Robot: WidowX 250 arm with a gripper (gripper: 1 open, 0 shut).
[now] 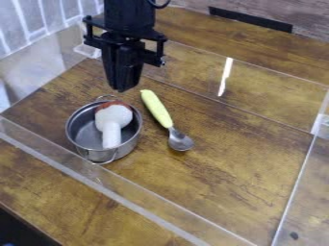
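A metal pot (88, 139) sits on the wooden table at left, with a white object with a red top (112, 119) inside it. Right of the pot lies a spoon with a pale yellow-green handle (156, 108) and a metal bowl end. The black gripper (121, 75) hangs above and behind the pot, pointing down, with nothing visible between its fingers; it appears shut.
The wooden table (238, 183) is bare across the right and front. Clear panels line the left and right edges, and a narrow white strip (225, 77) lies toward the back.
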